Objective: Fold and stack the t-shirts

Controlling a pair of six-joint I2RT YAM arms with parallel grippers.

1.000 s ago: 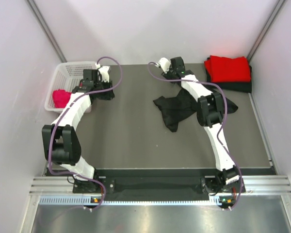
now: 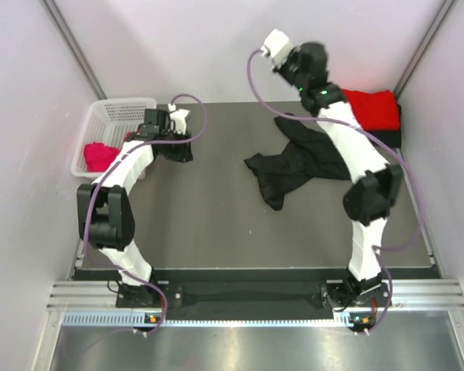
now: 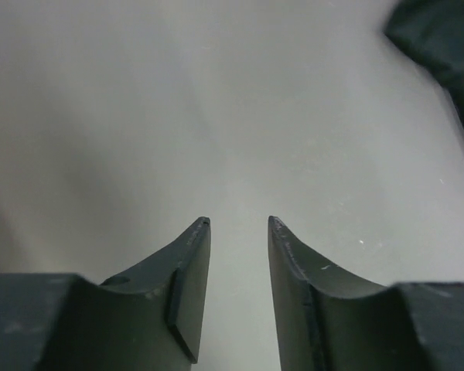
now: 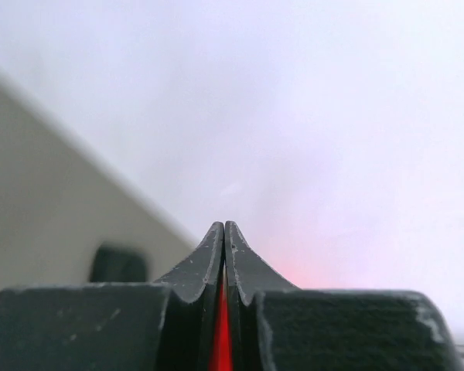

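A black t-shirt (image 2: 282, 174) lies loosely spread on the right-middle of the table, its corner also in the left wrist view (image 3: 441, 54). My right gripper is raised high toward the back right, blurred in the top view, shut with its fingertips together. A folded red shirt (image 2: 375, 104) sits on dark folded cloth at the back right, partly behind the arm. My left gripper stands open above bare table beside the basket, nothing between its fingers.
A white basket (image 2: 100, 116) at the left holds crumpled pink-red cloth (image 2: 99, 158). The table's centre and front (image 2: 201, 224) are bare. White walls enclose the sides and back.
My right arm has risen and swung up and to the right from the black shirt. My left arm has shifted slightly rightward. The black shirt looks unmoved.
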